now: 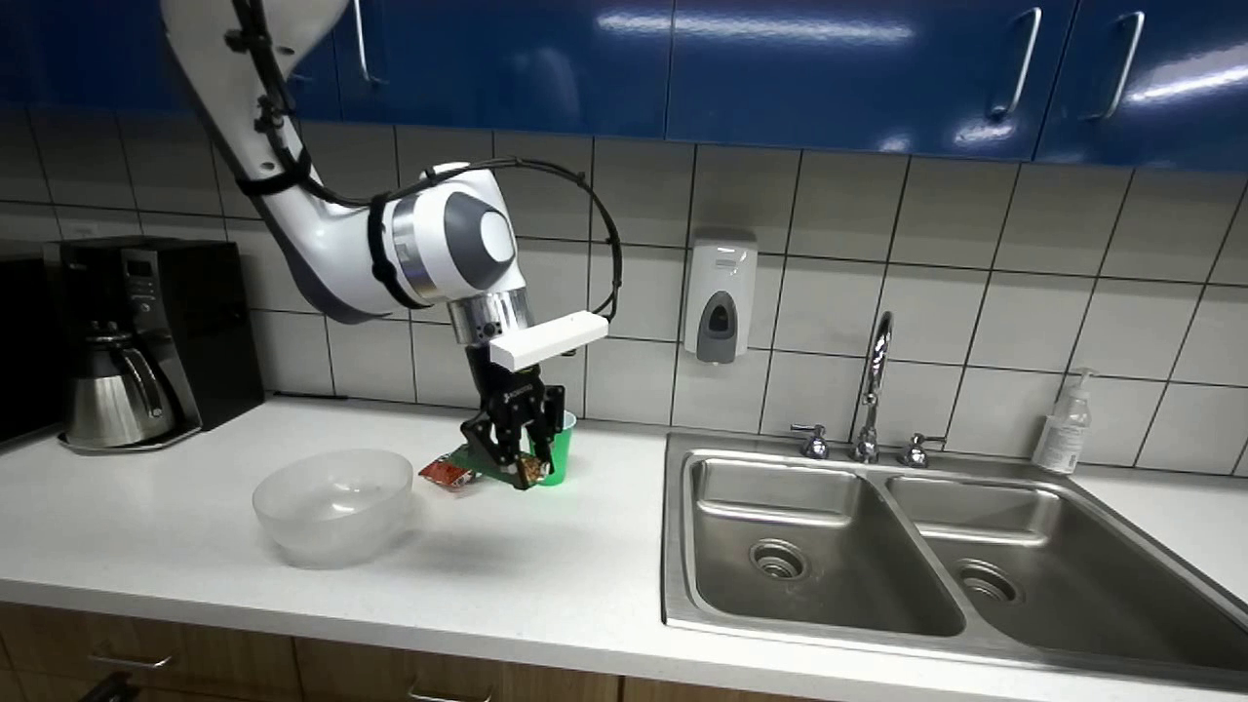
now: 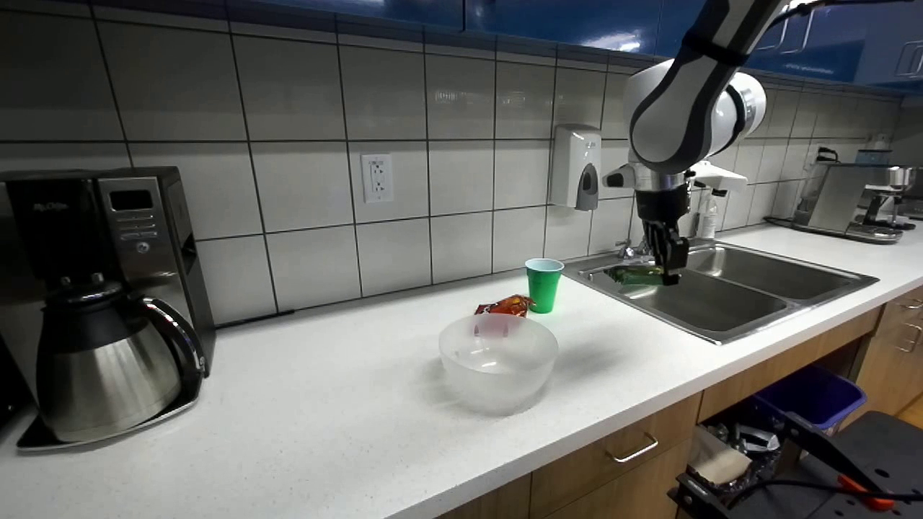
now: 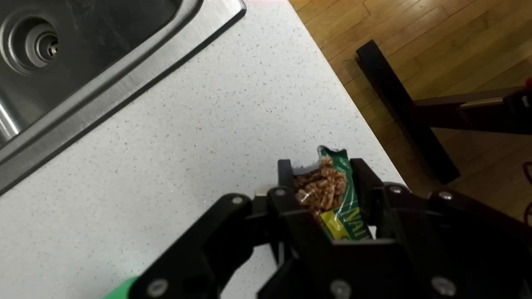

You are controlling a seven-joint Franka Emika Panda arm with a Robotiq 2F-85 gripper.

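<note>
My gripper is shut on a green snack packet [image 3: 352,211] with a clear window showing brown pieces. In exterior view 1 the packet [image 1: 491,467] hangs from the gripper [image 1: 532,470] above the counter, in front of the green cup. Exterior view 2 shows the green packet [image 2: 634,275] jutting to the left of the fingers. The frosted bowl [image 1: 333,509] stands empty on the counter, left of the gripper. A red packet [image 2: 506,305] lies on the counter behind the bowl; in exterior view 1 the held packet partly covers it.
Beside the red packet stands a green cup [image 2: 543,290]. A double steel sink [image 1: 807,550] is set into the counter [image 1: 562,597] on the right. At the far left is a coffee maker [image 1: 152,339]. Counter between bowl and sink is clear in front of the green cup and red packet.
</note>
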